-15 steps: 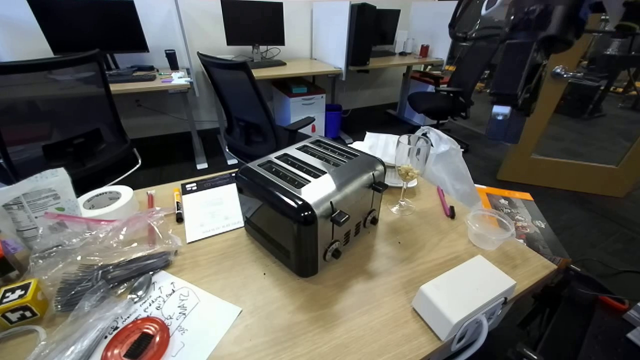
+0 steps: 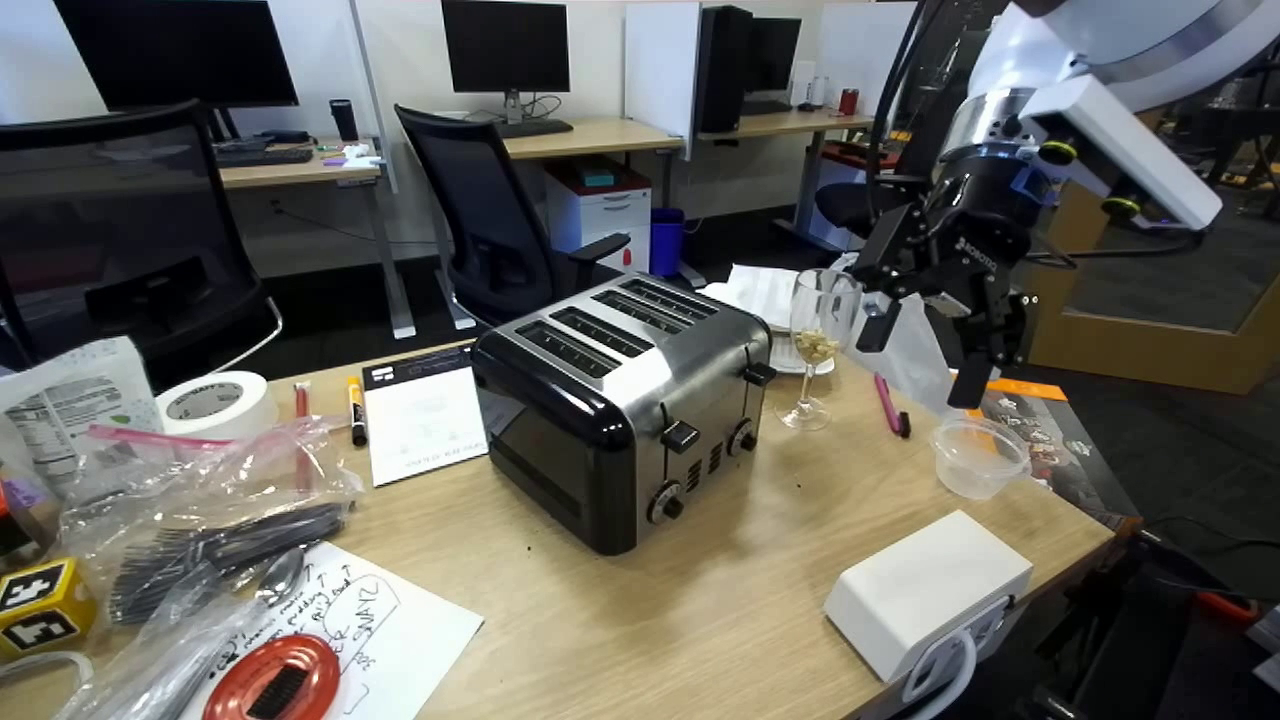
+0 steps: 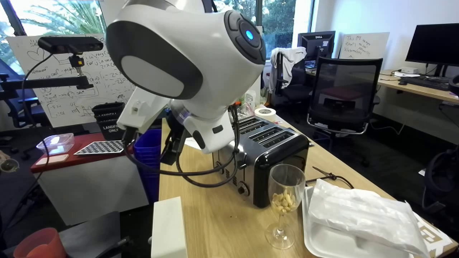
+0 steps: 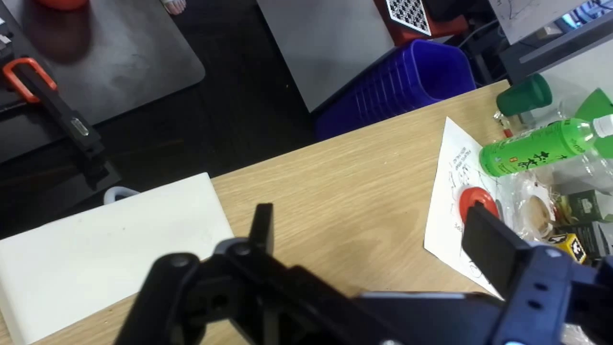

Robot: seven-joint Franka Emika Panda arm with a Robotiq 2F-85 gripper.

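My gripper (image 2: 924, 358) hangs open over the right part of the table, with nothing between its fingers. It is above and to the right of a wine glass (image 2: 806, 414) that stands upright with pale nut-like pieces in its bowl. Left of the glass sits a black and silver four-slot toaster (image 2: 708, 336), its levers and dials facing the front right. In the wrist view the two fingers (image 4: 262, 227) are wide apart above bare table. One exterior view hides the gripper behind the arm; the glass (image 3: 279, 228) and toaster (image 3: 282, 159) show there.
Near the front edge lies a white box (image 2: 926, 588), with a clear plastic tub (image 2: 978, 458) behind it. A white tray (image 3: 307, 215) carries a plastic bag (image 3: 365, 215). Bags, tape (image 2: 218, 408) and a red lid (image 2: 258, 690) crowd the left. Table in front of the toaster is clear.
The arm has come down and turned; its gripper was higher and farther right and is now low beside the glass, in front of the plastic bag. The table's objects look unmoved.
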